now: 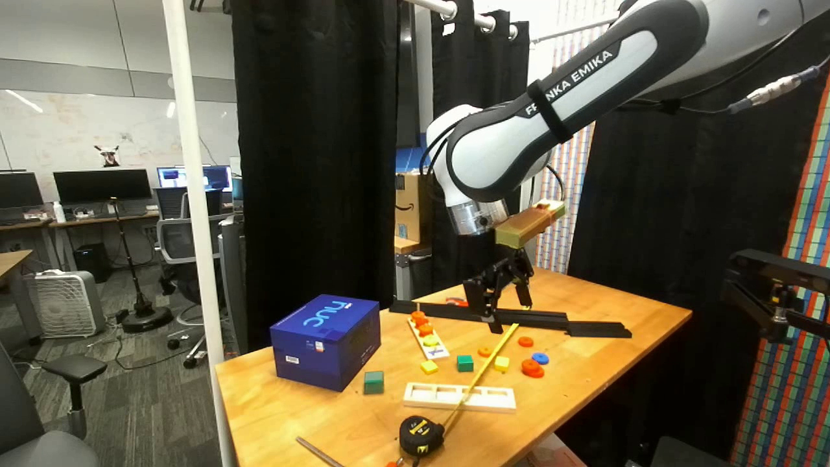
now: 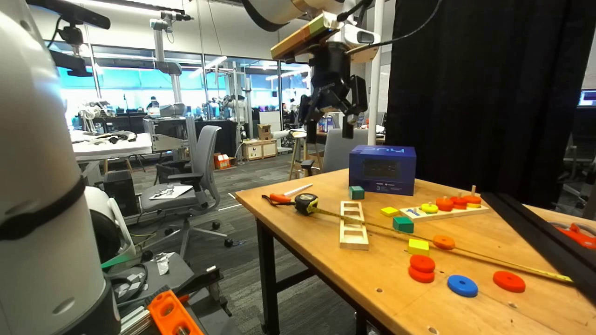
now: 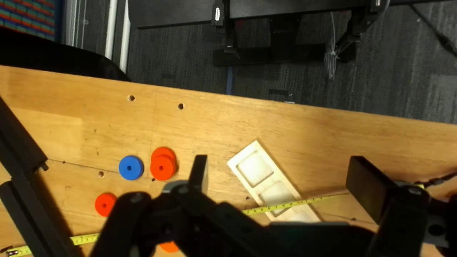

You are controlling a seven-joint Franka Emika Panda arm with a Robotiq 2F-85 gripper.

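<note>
My gripper [image 2: 329, 134] hangs well above the wooden table, open, with nothing between its fingers. In the wrist view its two black fingers [image 3: 367, 188] stand wide apart, and a pale wooden tray with square recesses [image 3: 280, 193] shows below, between them. A yellow tape measure blade [image 1: 488, 358] runs from its black case [image 1: 421, 435] across that tray. Loose on the table lie a green block [image 2: 403, 224], a yellow block [image 2: 418, 246], a blue ring [image 2: 462, 285], stacked red rings [image 2: 422, 268], a single red ring [image 2: 509, 281] and an orange ring [image 2: 444, 242].
A peg board with rings [image 2: 445, 209] sits near the black rails [image 1: 498, 314] at the far side. The blue box [image 1: 327, 342] stands at the table's left, with another green block [image 1: 373, 382] beside it. A tape measure and an orange-handled tool lie at the near edge.
</note>
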